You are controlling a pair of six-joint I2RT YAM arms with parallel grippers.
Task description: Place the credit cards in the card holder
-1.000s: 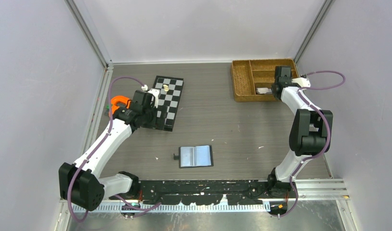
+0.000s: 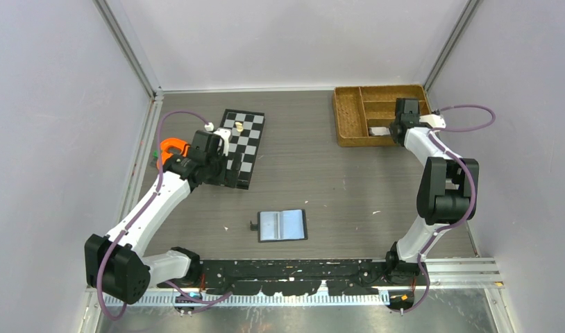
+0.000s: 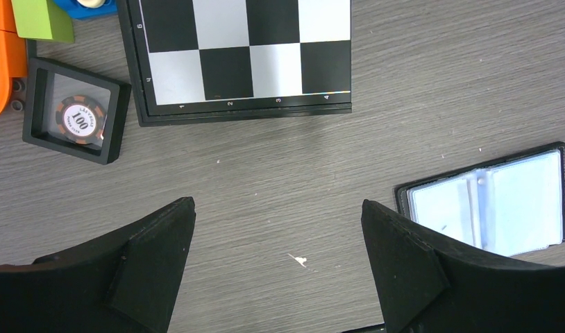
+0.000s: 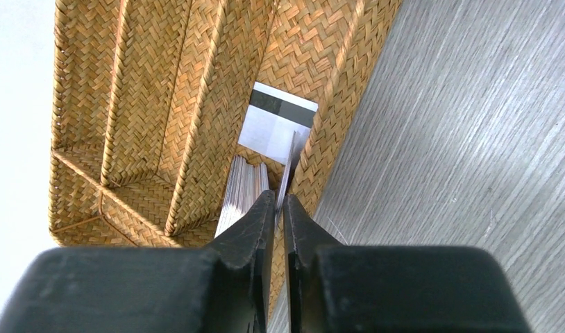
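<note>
In the right wrist view, my right gripper is shut on a thin card (image 4: 287, 166) standing on edge in the front compartment of the woven basket (image 4: 349, 118). Left of it stands a row of several upright cards (image 4: 242, 187). Another card (image 4: 274, 123) with a dark stripe lies flat in the same compartment. The card holder (image 2: 282, 225) lies open on the table near the front middle, its clear sleeves facing up. My left gripper stands open and empty over bare table, with the holder (image 3: 488, 198) to its right.
A checkered board (image 2: 243, 146) lies beside the left arm, with an orange object (image 2: 171, 146) to its left. A framed poker chip (image 3: 78, 118) sits left of the board's corner in the left wrist view. The table's middle is clear.
The right gripper has shifted very slightly toward the front of the table, still at the basket. The left arm and card holder have stayed in place.
</note>
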